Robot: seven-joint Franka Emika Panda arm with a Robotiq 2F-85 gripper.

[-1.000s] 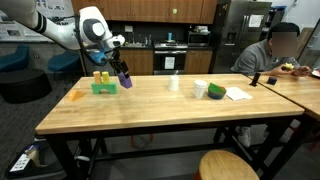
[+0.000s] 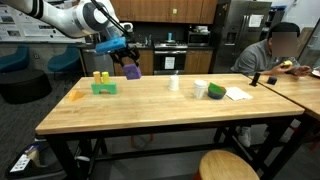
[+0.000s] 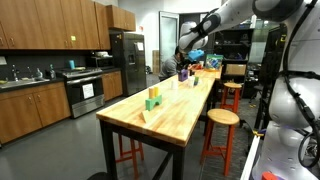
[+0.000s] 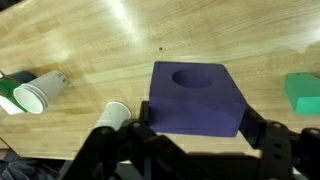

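A purple block (image 4: 195, 99) with a round hollow in its face fills the middle of the wrist view. My gripper is shut on it, one dark finger at each side. In exterior view 1 the purple block (image 2: 132, 71) hangs in the air above the wooden table, just right of a green block piece (image 2: 104, 88) with yellow pieces (image 2: 97, 76) standing on it. Part of the same green piece (image 4: 303, 93) shows at the right of the wrist view, apart from the held block.
White cups (image 2: 200, 89) stand farther right on the table (image 2: 150, 115), near a green bowl (image 2: 216, 91) and a white sheet (image 2: 237, 93). An orange piece (image 2: 75, 95) lies at the left. The front middle is clear. A person (image 2: 268, 55) sits at the far right.
The arm has lifted the purple block higher and moved slightly to the right, away from the green piece. The block has gone from tilted to more upright. Objects on the table look unmoved.
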